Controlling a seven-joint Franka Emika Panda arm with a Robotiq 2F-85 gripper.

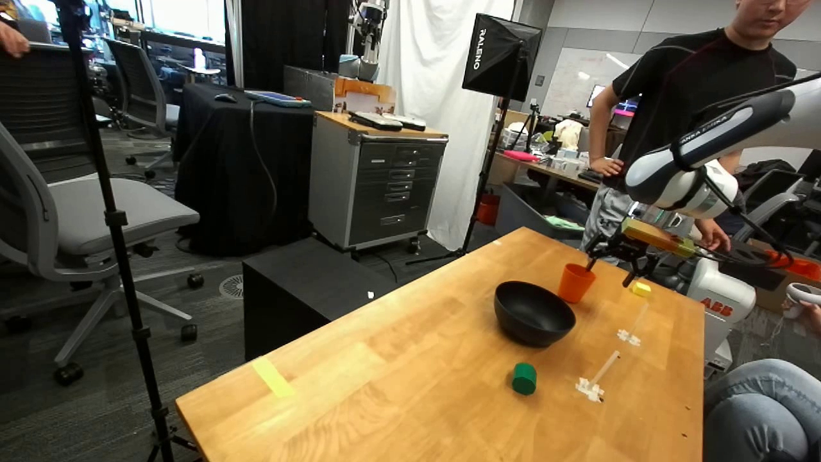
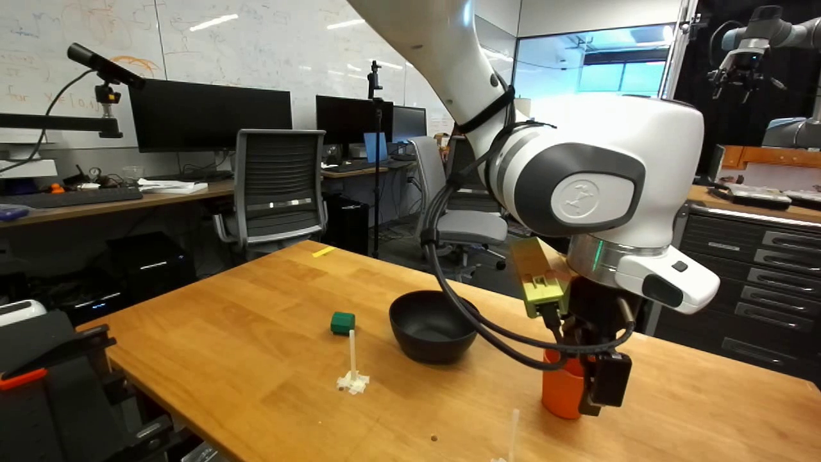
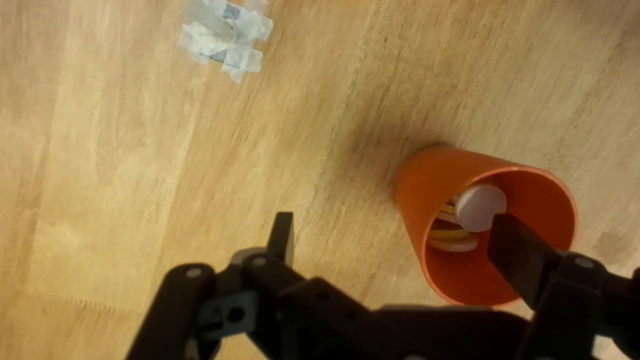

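Note:
An orange cup (image 1: pixel 575 284) stands upright on the wooden table. In the wrist view the cup (image 3: pixel 414 198) holds a white disc (image 3: pixel 480 207) and several yellowish round pieces. My gripper is open, its two fingers wide apart. One fingertip (image 3: pixel 510 240) reaches over the cup's mouth, and seems to dip inside the rim; the other is outside, above bare wood. Whether either finger touches the cup, I cannot tell. From the second exterior side, the gripper partly covers the cup (image 2: pixel 562 394).
A black bowl (image 1: pixel 531 314) is beside the cup, and a green block (image 1: pixel 524 378) lies beyond it. A small yellow block (image 1: pixel 641 289) rests near the table's edge. Two thin white sticks rise from taped bases (image 1: pixel 590 389). The table's far left portion is clear.

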